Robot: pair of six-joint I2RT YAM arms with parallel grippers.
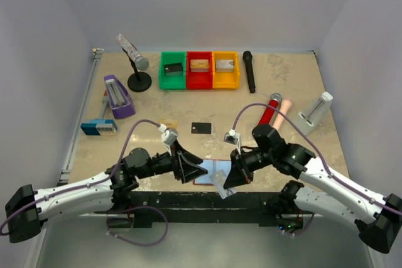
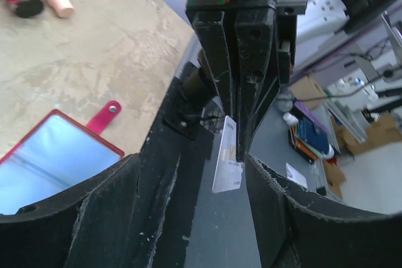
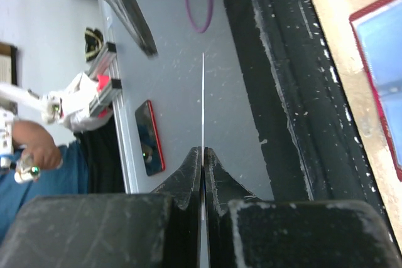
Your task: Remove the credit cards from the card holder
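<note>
The card holder [image 1: 206, 171] lies unfolded near the table's front edge, its pale blue inside up and red trim showing in the left wrist view. A silvery-white card [image 2: 227, 162] is pinched by one end in my right gripper, which is shut. In the right wrist view this card [image 3: 203, 101] appears edge-on as a thin line. From above, the card [image 1: 222, 184] overlaps the holder's right part. My left gripper [image 1: 190, 169] is open beside the holder, nothing between its fingers. A black card [image 1: 201, 128] and a gold card [image 1: 167, 121], partly covered by the left arm, lie on the table.
Green, red and yellow bins [image 1: 199, 86] stand at the back with small boxes inside. On the right are a red bottle [image 1: 269, 113], a pink tube [image 1: 282, 112] and a grey holder [image 1: 314, 114]. The table's middle is mostly clear.
</note>
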